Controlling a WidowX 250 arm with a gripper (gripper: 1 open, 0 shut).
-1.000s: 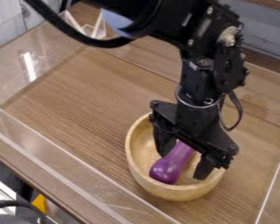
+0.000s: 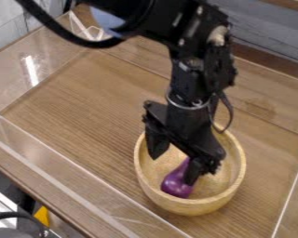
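A black robot gripper (image 2: 181, 152) hangs over a light yellow bowl (image 2: 227, 191), its fingers open at either side above the bowl's inside. A purple eggplant-like object (image 2: 178, 183) lies in the bowl below and between the fingers, its upper part partly hidden by the gripper.
The wooden tabletop (image 2: 77, 112) is clear to the left and right of the bowl. A clear edge strip runs along the near left, and a wall (image 2: 257, 37) stands at the back. Dark cables and a small yellow item lie off the table at the lower left.
The gripper has risen and shifted left from deeper in the bowl, with its fingers still apart. The purple object stays in the bowl, now more covered by the gripper.
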